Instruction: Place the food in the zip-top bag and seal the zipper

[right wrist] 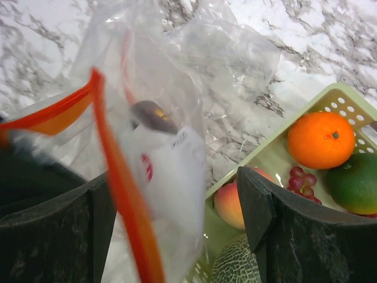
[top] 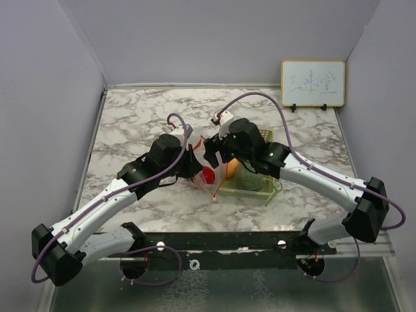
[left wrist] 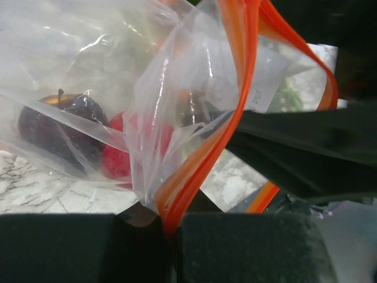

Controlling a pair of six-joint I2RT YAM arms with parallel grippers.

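Observation:
The clear zip bag (top: 201, 153) with orange zipper (left wrist: 203, 177) holds a dark fruit (left wrist: 56, 132) and a red fruit (left wrist: 118, 156). My left gripper is shut on the bag's zipper edge. My right gripper is open over the bag's other side, beside the green basket, with the orange zipper strip passing between its fingers, blurred. The basket (right wrist: 368, 112) holds an orange (right wrist: 321, 138), red grapes (right wrist: 303, 186), a peach (right wrist: 230, 206), a green fruit (right wrist: 359, 183) and a netted melon (right wrist: 227, 265).
A whiteboard (top: 312, 82) stands at the back right. Marble table surface (top: 130, 123) is free at the left and back; grey walls bound the sides.

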